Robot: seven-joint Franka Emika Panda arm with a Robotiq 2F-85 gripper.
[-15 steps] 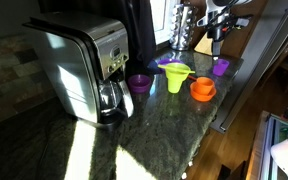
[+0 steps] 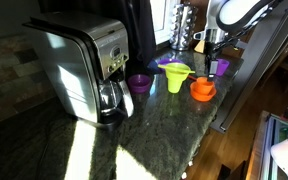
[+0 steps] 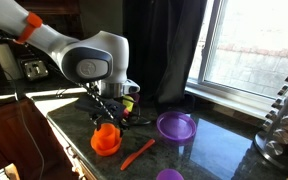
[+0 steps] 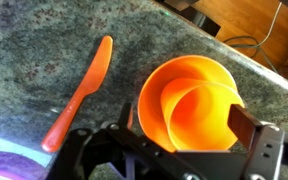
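My gripper is open above an orange cup [image 4: 204,115], one finger on each side of it in the wrist view, with nothing seen held. The cup leans inside a round orange bowl [image 4: 164,80] on the dark counter. An orange knife [image 4: 82,92] lies beside the bowl. In exterior view 1, the gripper [image 2: 212,72] hangs just over the orange bowl [image 2: 203,90]. Whether the fingers touch the cup cannot be told.
A green cup [image 2: 175,82], a purple cup [image 2: 140,83] and a silver coffee maker [image 2: 99,65] stand on the counter. A purple plate [image 3: 176,126] lies flat farther along, with a purple cup [image 3: 170,174] near it. The counter's front stretch is clear.
The arm has come down and toward the near side, from over the far end of the counter to above the orange bowl. The dishes have not visibly moved.
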